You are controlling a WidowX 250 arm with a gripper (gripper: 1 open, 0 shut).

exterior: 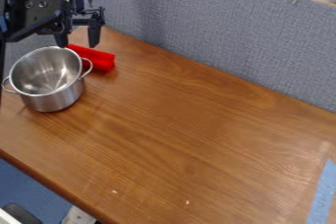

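Observation:
A steel pot (pixel 47 90) with two handles stands at the left side of the wooden table. Just behind it and to the right lies a red object (pixel 94 58), its left end partly hidden. My dark gripper (pixel 79 41) hangs at the upper left, over the area behind the pot near the red object, its fingers pointing down and apart. I see nothing held between them.
The table (pixel 197 140) is clear across the middle and right. Padded grey walls (pixel 210 27) line the back. A light blue strip (pixel 320 194) lies at the lower right edge.

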